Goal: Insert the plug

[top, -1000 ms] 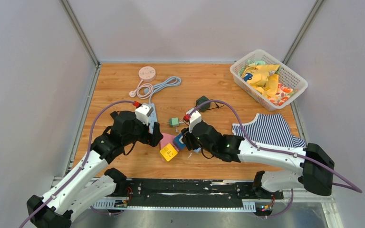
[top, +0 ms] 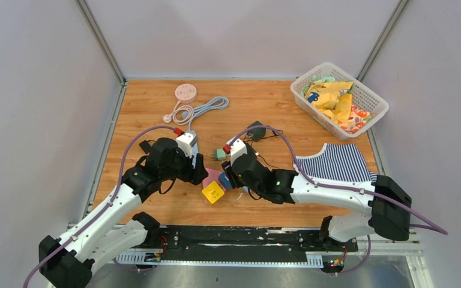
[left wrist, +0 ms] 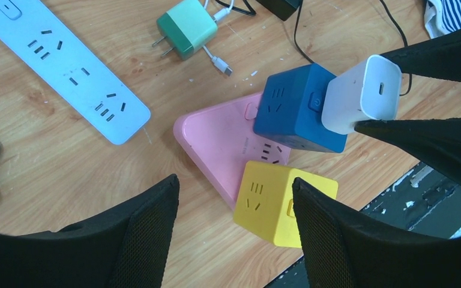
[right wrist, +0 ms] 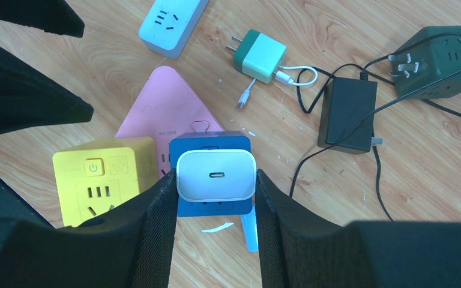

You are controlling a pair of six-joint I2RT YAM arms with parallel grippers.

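Note:
A white plug adapter [left wrist: 363, 96] is held between my right gripper's fingertips, just over the blue cube socket [left wrist: 285, 105], which rests on a pink triangular power strip [left wrist: 228, 144]. A yellow cube socket [left wrist: 264, 204] is beside them. My left gripper stands open above the pink strip and yellow cube, with nothing seen held between its fingertips.
A light blue strip [left wrist: 66, 78], green charger [left wrist: 187, 27], black adapter [right wrist: 345, 111] and dark green socket [right wrist: 438, 66] with cables lie around. A basket [top: 339, 101] and striped cloth [top: 336, 162] occupy the right side.
The right arm has shifted slightly left in the top view, with its head a little left of before. The left arm has moved slightly right.

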